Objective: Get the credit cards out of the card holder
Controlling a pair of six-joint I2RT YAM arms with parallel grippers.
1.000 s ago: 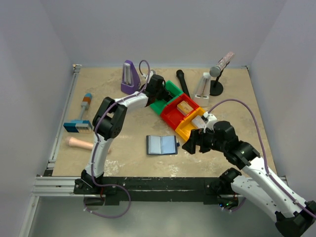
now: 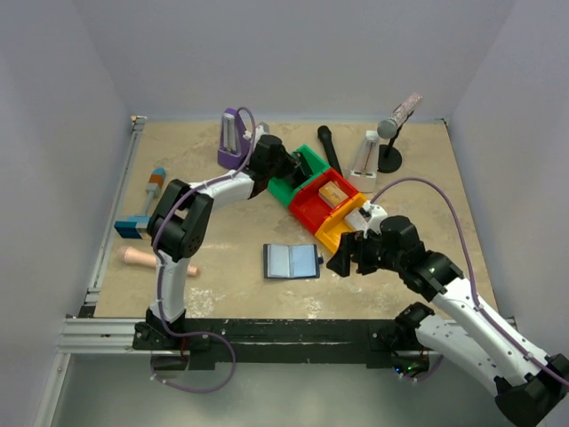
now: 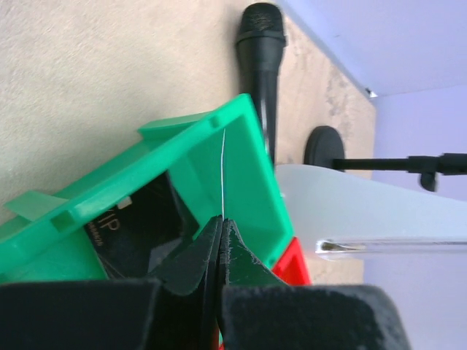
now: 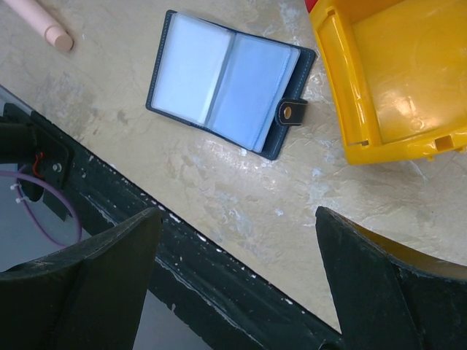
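The card holder [image 2: 292, 261] [image 4: 219, 80] lies open on the table with clear sleeves and a snap strap; whether cards are in it I cannot tell. My left gripper is shut above the green bin [image 3: 248, 175], pointing at its interior, where dark card-like items [image 3: 135, 222] lie. A thin white line shows at its fingertips; what that is I cannot tell. My right gripper [image 2: 342, 253] stands open beside the yellow bin, over the table to the right of the holder, with nothing between its fingers.
Red [image 2: 311, 205] and yellow [image 4: 401, 73] bins adjoin the green one. A microphone [image 2: 327, 147], purple tool [image 2: 231, 147], stand [image 2: 389, 158], brush [image 2: 138, 227] and peach rod [image 2: 142, 258] lie around. The front middle around the holder is clear.
My left arm and gripper have shifted slightly back leftward from the green bin. The right arm and the card holder have not visibly moved.
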